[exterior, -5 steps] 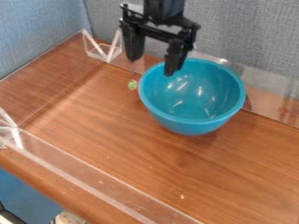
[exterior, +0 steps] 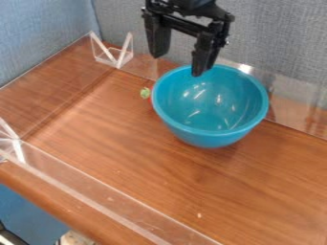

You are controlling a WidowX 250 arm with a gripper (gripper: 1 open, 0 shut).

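Note:
My black gripper [exterior: 181, 59] hangs over the back of the scene with its two fingers spread apart and nothing between them, just above the rim of a turquoise plastic bowl [exterior: 205, 113]. The bowl looks empty and sits on the wooden tabletop at the right of centre. A small green-and-white object [exterior: 144, 93] lies on the wood just left of the bowl.
The wooden table [exterior: 153, 182] is clear at the left and front. Clear panels line its edges, with white angled brackets [exterior: 111, 53] at the back left and left side. Grey padded walls stand behind.
My gripper has risen slightly and shifted a little to the right. The bowl and small object have not visibly moved.

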